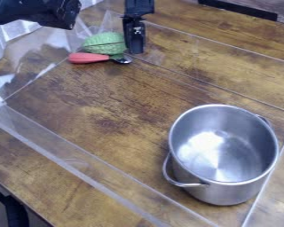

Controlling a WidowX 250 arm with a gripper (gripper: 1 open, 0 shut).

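My black gripper [135, 35] points down at the top of the view, just right of a green, ridged round object [104, 43]. Whether it is open or shut does not show clearly. Beneath the green object lies a utensil with a red handle [88, 58] and a dark, shiny head at its right end. A steel pot [222, 155] with side handles stands at the lower right, empty inside.
Clear plastic panels border the wooden work surface [103, 97] on the left and run across it near the back and right. The middle of the surface is bare. A dark ledge edges the top right.
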